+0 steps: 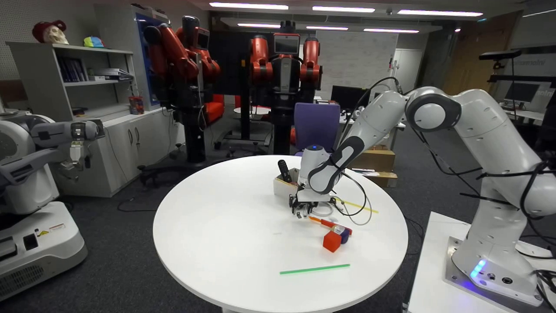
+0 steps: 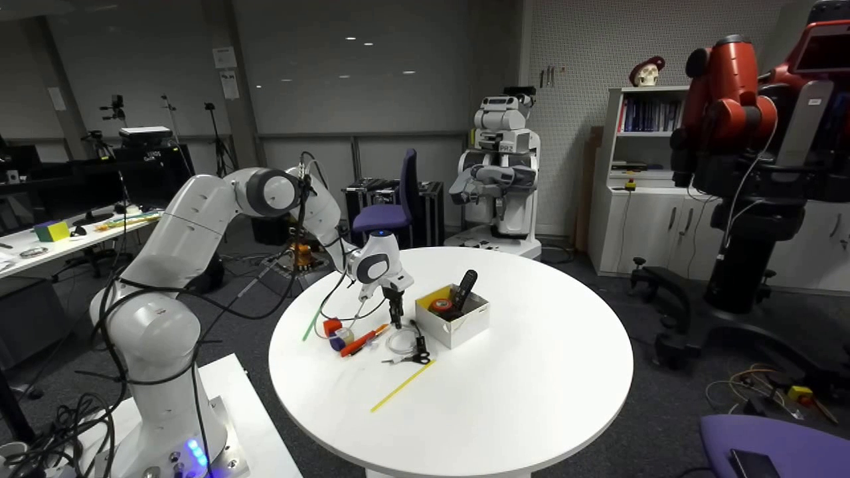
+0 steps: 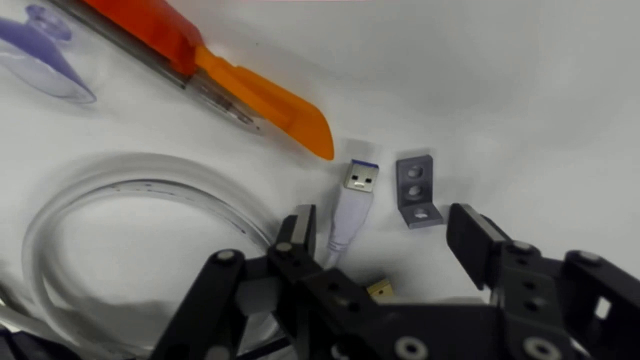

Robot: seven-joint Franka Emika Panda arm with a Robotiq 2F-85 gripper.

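Observation:
My gripper stands part open just above the white table [image 1: 224, 224], with a gap between its fingertips. Within or just ahead of that gap, in the wrist view, lie a white USB plug [image 3: 351, 210] and a small grey angle bracket [image 3: 415, 180] with holes. The plug is nearer the left finger [image 3: 304, 231], the bracket nearer the right finger [image 3: 465, 234]; neither appears gripped. A small gold-coloured piece [image 3: 381, 289] shows partly behind the gripper body. An orange-tipped red tool [image 3: 282, 111] lies ahead, clear of the fingers.
Left of the gripper lies a coiled white USB cable [image 3: 126, 186]. An open box [image 2: 454, 330] with items inside stands close by. Scissors [image 2: 410, 358], a red cube [image 1: 332, 241], a yellow stick [image 2: 402, 386] and a green stick [image 1: 315, 269] are spread around. The table's left side is clear.

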